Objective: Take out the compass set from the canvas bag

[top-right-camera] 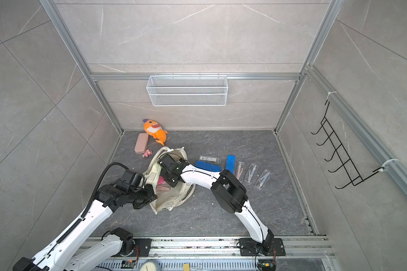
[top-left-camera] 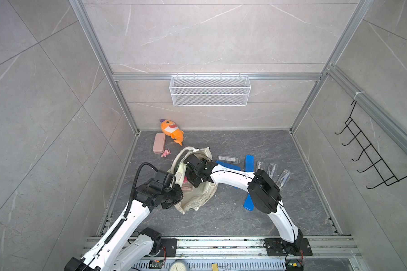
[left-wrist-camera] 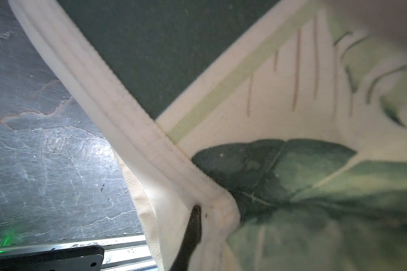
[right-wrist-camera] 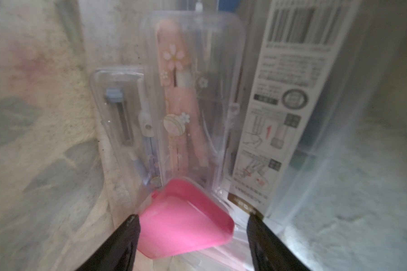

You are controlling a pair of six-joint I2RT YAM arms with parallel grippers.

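Observation:
The canvas bag [top-left-camera: 199,198] lies open at the table's middle. My left gripper [top-left-camera: 174,201] is shut at its left rim; a dark fingertip [left-wrist-camera: 194,221] rests against the white hem, and I cannot see whether fabric is between the fingers. My right gripper is open, reaching down inside the bag. Below it lie clear plastic cases with compass sets [right-wrist-camera: 190,113], a case with a barcode label [right-wrist-camera: 280,99] and a pink object [right-wrist-camera: 181,216] between the fingertips, not visibly gripped.
An orange plush shark [top-left-camera: 171,131], pink case [top-left-camera: 159,143] and small pink toy [top-left-camera: 165,153] stand back left. Blue boxes [top-left-camera: 248,203] and clear cases [top-left-camera: 271,169] lie right of the bag. A wire basket [top-left-camera: 209,90] hangs on the back wall.

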